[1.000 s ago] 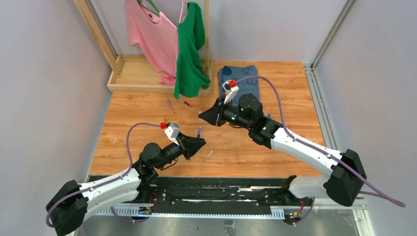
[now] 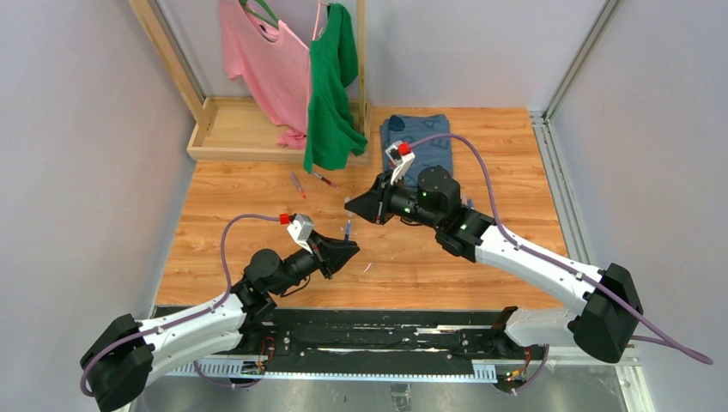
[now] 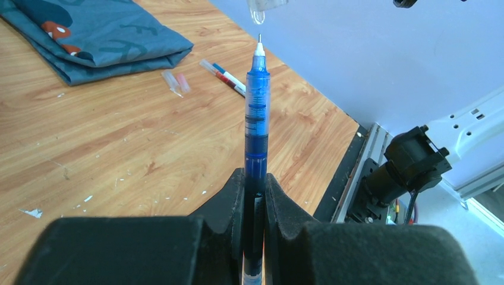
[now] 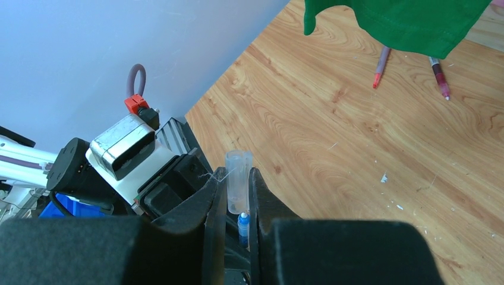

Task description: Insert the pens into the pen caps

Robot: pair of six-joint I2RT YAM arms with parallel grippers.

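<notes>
In the left wrist view a blue pen [image 3: 257,119] stands upright, its bare tip pointing up, and my left gripper is shut on its lower body. A clear cap [image 3: 265,7] shows at that view's top edge, just above the pen tip and apart from it. My right gripper is shut on this cap [image 4: 238,178], seen whole in the right wrist view, with the pen's blue end [image 4: 243,225] visible below its lower end. From above, the left gripper [image 2: 350,247] sits in front of the right gripper [image 2: 354,208].
Two pens, one with an orange-red tip [image 4: 381,68] and one dark red [image 4: 440,78], lie by the green garment [image 4: 410,24]. Loose caps [image 3: 176,82] and more pens [image 3: 229,78] lie near the folded blue cloth [image 3: 107,41]. Small scraps litter the otherwise clear table.
My right gripper has shifted very slightly left with the cap. The left gripper and its pen stay where they were.
</notes>
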